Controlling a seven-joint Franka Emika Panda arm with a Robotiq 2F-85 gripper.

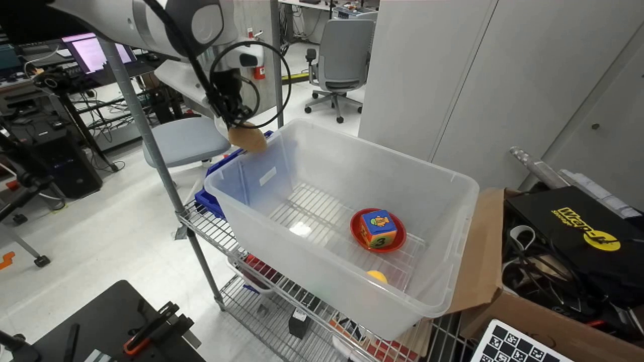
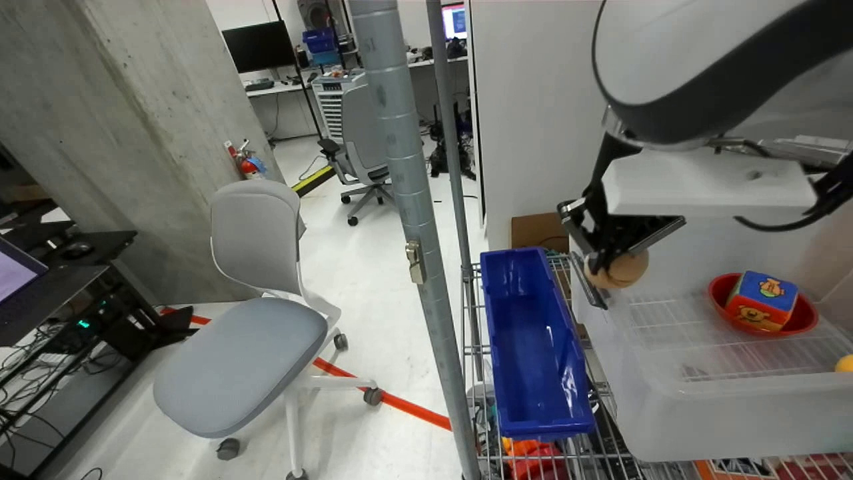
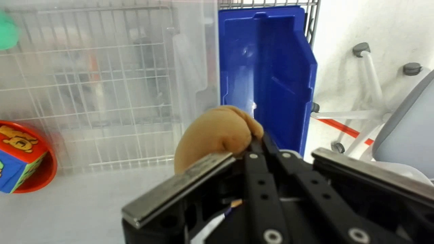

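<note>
A tan, rounded, soft-looking object [image 3: 213, 134] is pinched at one edge by my gripper, whose fingers are shut on it. In exterior view 1 the tan object [image 1: 247, 138] is over the far-left rim of the clear bin [image 1: 338, 253]. Exterior view 2 shows the gripper [image 2: 612, 260] above the bin's end wall, close beside the blue bin [image 2: 532, 344]. From the wrist, the tan object overlaps the border between the clear bin and the blue bin [image 3: 264, 73], which looks empty.
Inside the clear bin, a red bowl [image 1: 400, 238] holds a picture cube [image 1: 378, 228]; a yellow item [image 1: 378, 276] lies near the front wall. A green item [image 3: 7, 32] shows in the wrist view. A metal post [image 2: 408, 176] stands beside the shelf. An open cardboard box [image 1: 477, 253] adjoins the bin.
</note>
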